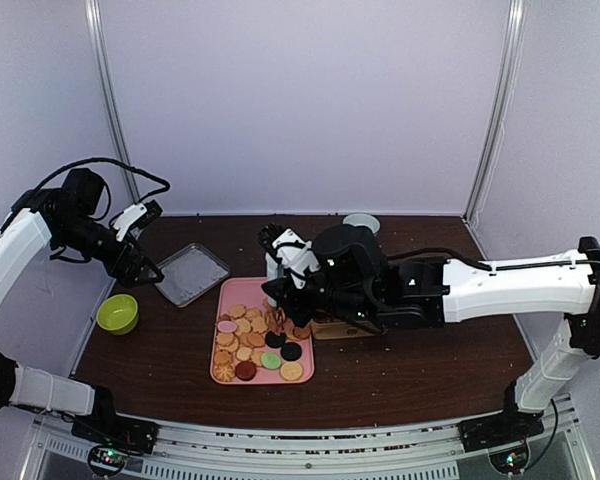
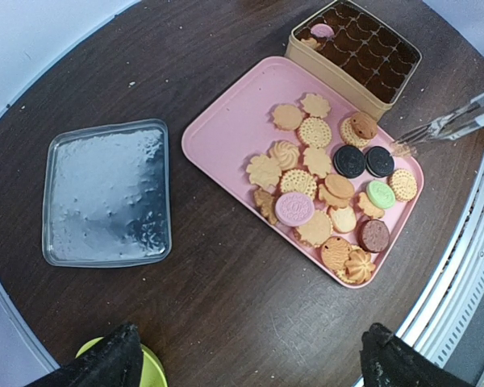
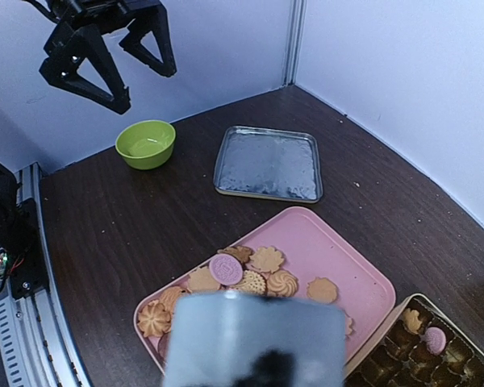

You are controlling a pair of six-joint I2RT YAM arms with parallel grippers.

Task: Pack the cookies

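Note:
A pink tray [image 2: 226, 129] holds several cookies: pale, brown, dark, green and a pink one [image 2: 294, 208]. Beside it the cookie box [image 2: 356, 60] has a brown divided insert with a pink cookie [image 3: 436, 340] and a pale cookie [image 3: 412, 321] in it. My right gripper is over the tray's cookies near the box, shut on a pale tool with clear tongs at its lower end; whether the tongs hold anything is unclear. The tool blurs the lower right wrist view. My left gripper [image 1: 148, 270] stands open and empty above the table's left side.
A metal tray [image 2: 105, 193] lies left of the pink tray. A green bowl [image 3: 143, 145] sits at the far left. A pale round container [image 1: 362, 220] stands at the back, partly behind the right arm. The front of the table is clear.

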